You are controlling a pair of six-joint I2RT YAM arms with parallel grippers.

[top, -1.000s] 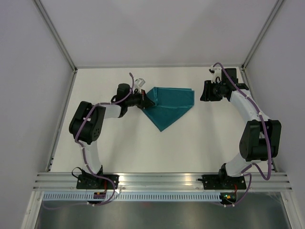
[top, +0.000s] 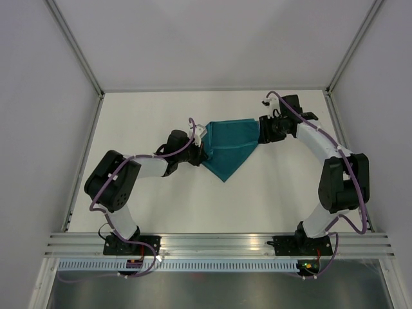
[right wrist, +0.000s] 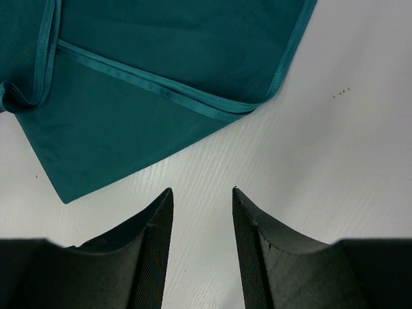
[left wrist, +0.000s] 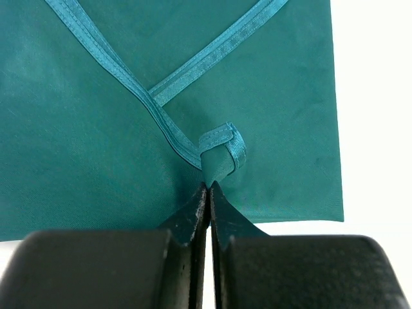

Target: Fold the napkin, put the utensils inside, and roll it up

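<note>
A dark teal napkin (top: 233,145) lies partly folded near the middle of the white table, its hemmed edges crossing in the left wrist view. At its left side, my left gripper is shut on a bunched bit of the napkin (left wrist: 220,154), with a small hemmed tip curling up just ahead of the fingertips. My right gripper stands open by the napkin's right end, with only bare table showing between its fingers. In the right wrist view, the napkin (right wrist: 154,58) fills the upper left, apart from those fingers. No utensils are in view.
The white table (top: 270,199) is clear in front of the napkin and to both sides. A grey wall (top: 215,51) rises behind the table, and a metal rail (top: 215,244) runs along the front by the arm bases.
My left gripper has moved right and toward the front, the napkin's near corner shifting with it. Lately my right gripper has come left, close to the napkin's right end.
</note>
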